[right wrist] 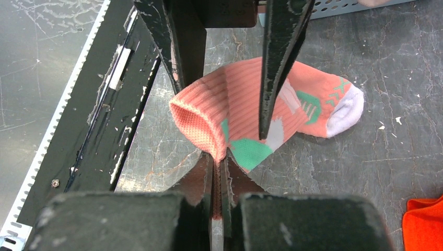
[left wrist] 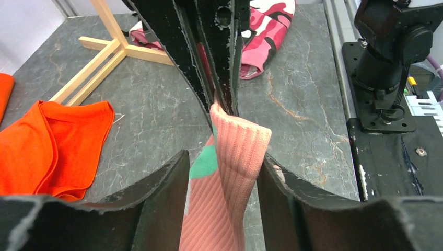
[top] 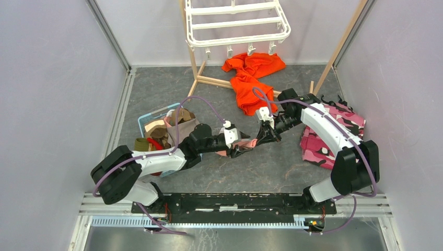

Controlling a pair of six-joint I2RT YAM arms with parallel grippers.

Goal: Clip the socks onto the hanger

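A pink sock with green and white patches (right wrist: 251, 110) is held by its cuff in my right gripper (top: 264, 140), which is shut on it; in the right wrist view the knit is pinched between its fingers. My left gripper (top: 240, 144) surrounds the same sock from the left, its fingers part open on either side of the cuff (left wrist: 240, 146) in the left wrist view. Whether it grips the cloth is unclear. At the top of the top view hangs a white hanger rack (top: 235, 37) with several clips along its front bar.
An orange garment (top: 248, 86) lies behind the grippers over the wooden stand's base. A blue basket of socks (top: 167, 128) is at left. A pink camouflage bag (top: 318, 146) lies at right. Bare floor shows in front.
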